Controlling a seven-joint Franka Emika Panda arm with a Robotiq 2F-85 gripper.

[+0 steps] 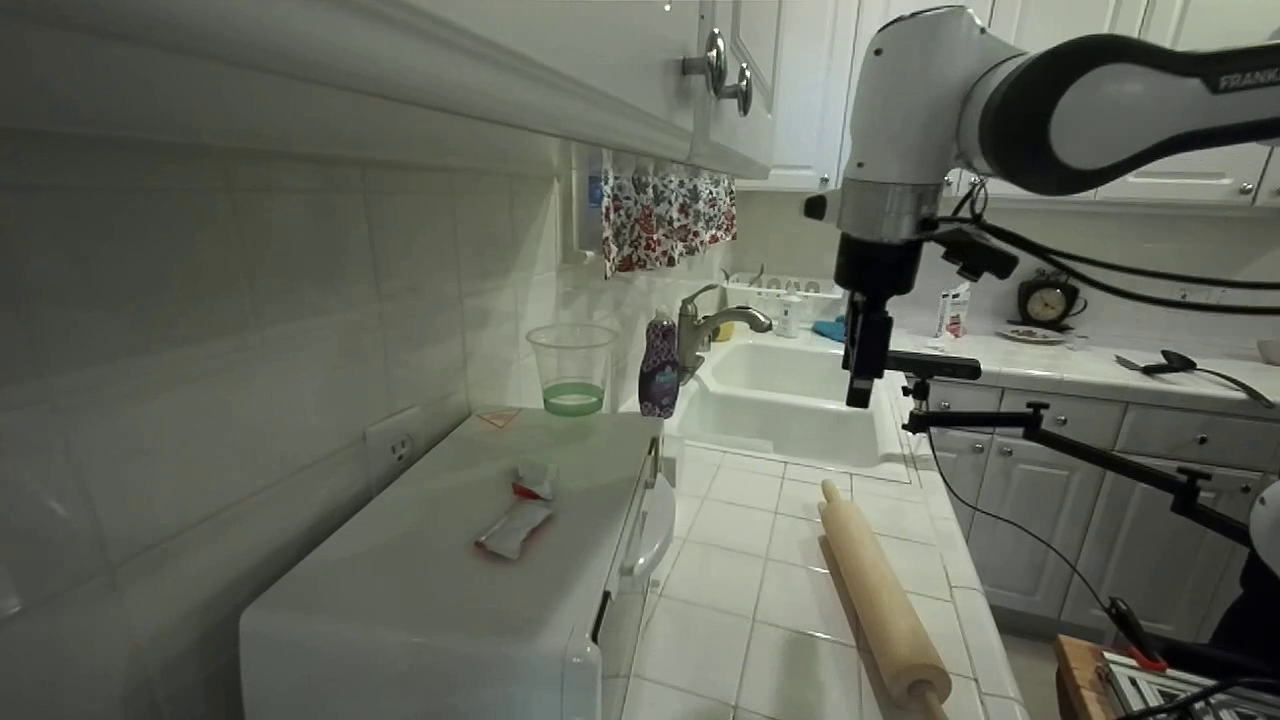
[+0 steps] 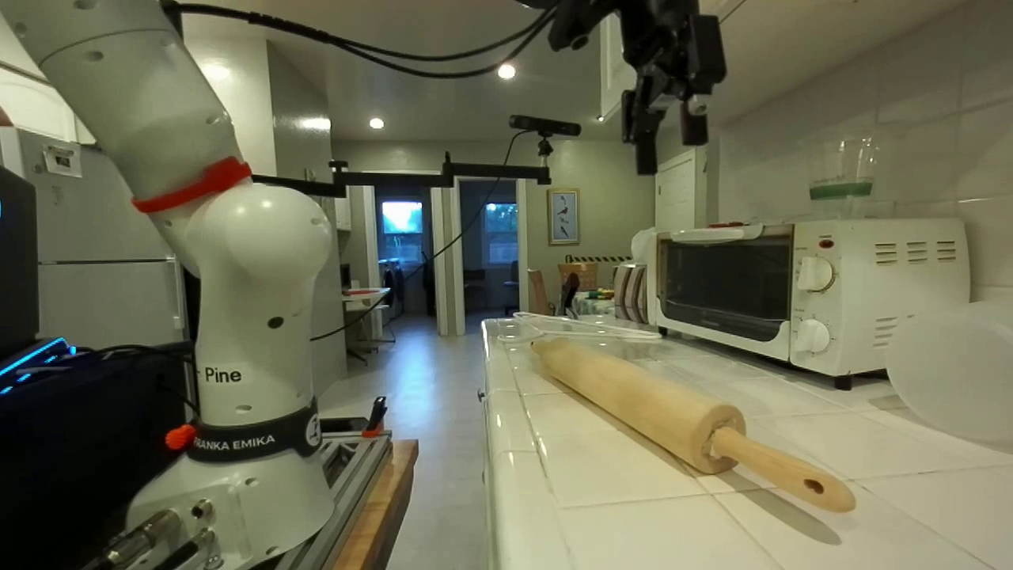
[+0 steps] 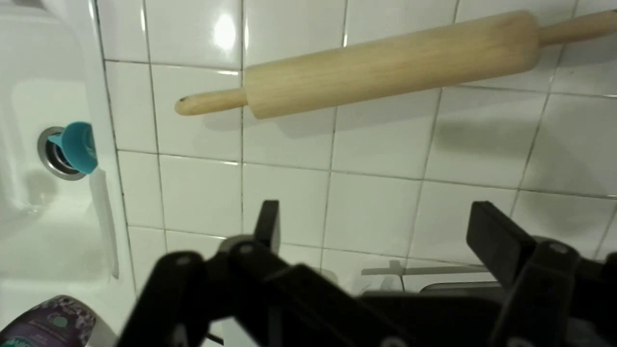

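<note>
A wooden rolling pin [image 1: 882, 594] lies on the white tiled counter [image 1: 720, 574], its length running away from the sink. Seen from the wrist, the whole roller [image 3: 393, 68] stretches across the upper part of the picture, clear of my fingers. My gripper is open, its two dark fingers wide apart with only bare tiles visible between them. High over the counter, the gripper [image 2: 669, 152] hangs in the second exterior view, well above the pin and touching nothing.
The toaster oven [image 2: 726, 280] stands along the wall, with wrappers [image 1: 518, 528] and a clear plastic cup [image 1: 572, 372] on top. Beyond it are a purple soap bottle [image 1: 659, 366], the faucet [image 1: 720, 322] and the sink [image 1: 774, 420]. A teal item [image 3: 78, 147] sits at the sink drain.
</note>
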